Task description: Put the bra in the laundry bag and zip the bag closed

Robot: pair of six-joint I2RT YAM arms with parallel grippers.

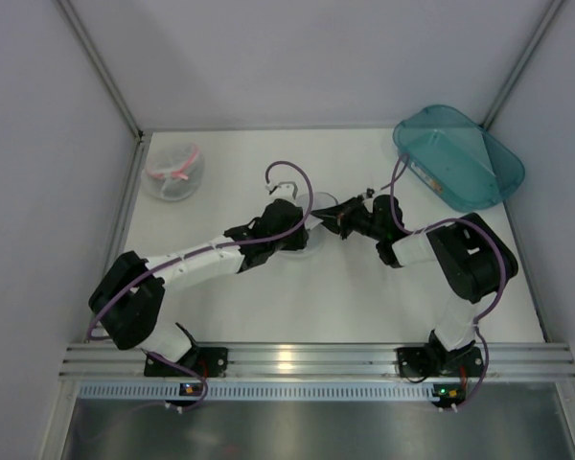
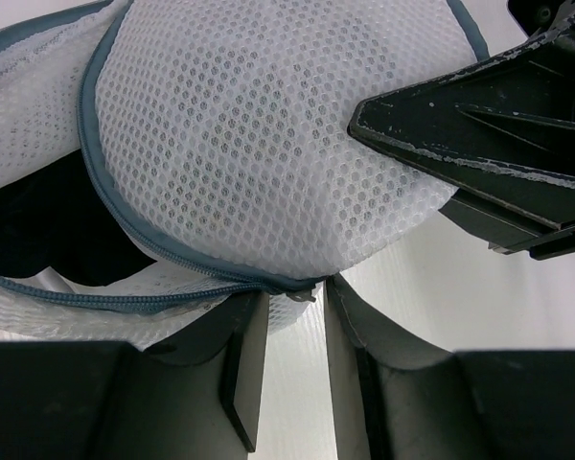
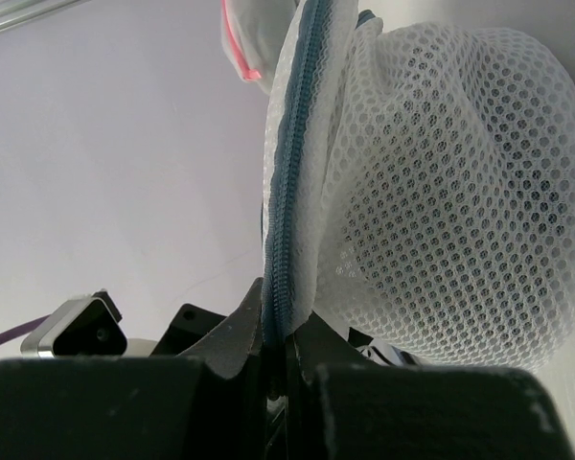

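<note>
The white mesh laundry bag [image 1: 321, 240] is between both grippers at the table's middle, largely hidden from above. In the left wrist view its blue-grey zipper edge [image 2: 172, 251] borders an opening, with black fabric [image 2: 72, 220] inside. My left gripper is part open around the metal zipper pull [image 2: 301, 294]; whether it grips it is unclear. My right gripper is shut on the bag's zipper edge [image 3: 289, 192], which stretches upward through the right wrist view.
A round mesh bag with pink trim [image 1: 172, 172] lies at the back left. A teal basket [image 1: 450, 153] stands at the back right. The table's front and back middle are clear.
</note>
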